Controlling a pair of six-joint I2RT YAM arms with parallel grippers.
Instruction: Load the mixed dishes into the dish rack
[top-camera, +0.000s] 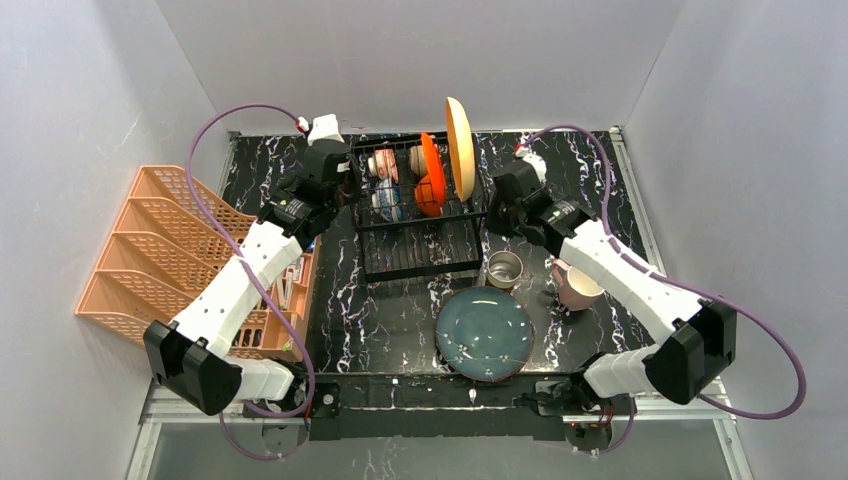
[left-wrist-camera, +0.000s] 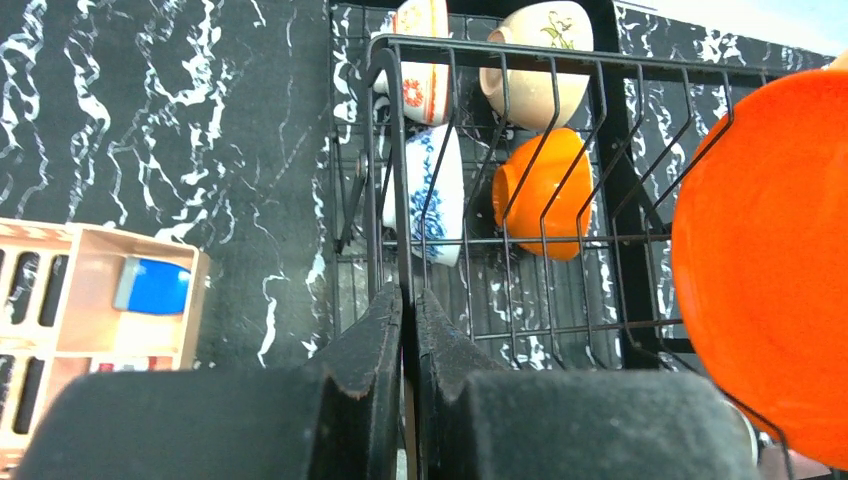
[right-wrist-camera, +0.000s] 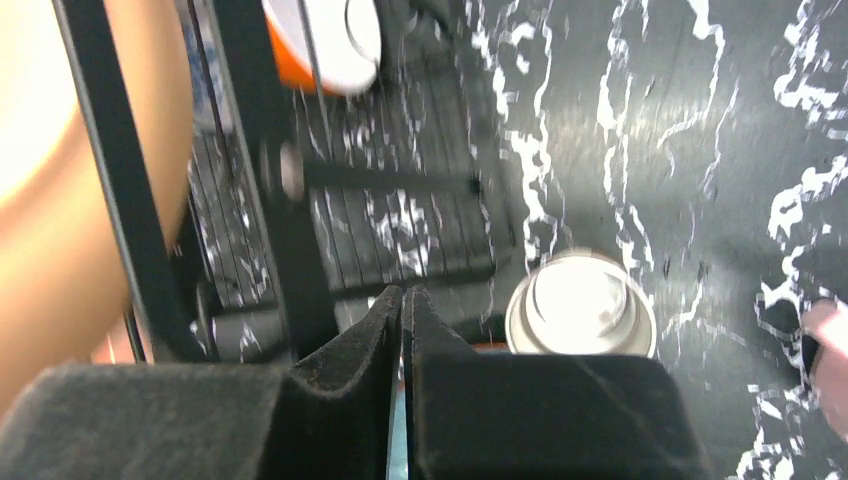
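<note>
The black dish rack (top-camera: 420, 268) holds a yellow plate (top-camera: 461, 145), an orange plate (left-wrist-camera: 760, 260), and several bowls and cups, including a blue-white bowl (left-wrist-camera: 430, 170) and an orange cup (left-wrist-camera: 535, 200). My left gripper is shut on the rack's wire frame at its left side. My right gripper is at the rack's right side, fingertips close together; the view is blurred. A blue-grey plate (top-camera: 484, 334), a metal cup (top-camera: 505, 270) and a pink mug (top-camera: 576, 287) stand on the counter in front and to the right.
An orange plastic organiser (top-camera: 160, 260) with utensils fills the left side. The marble counter (top-camera: 330, 340) has free room at front left and back right. Grey walls enclose the back and sides.
</note>
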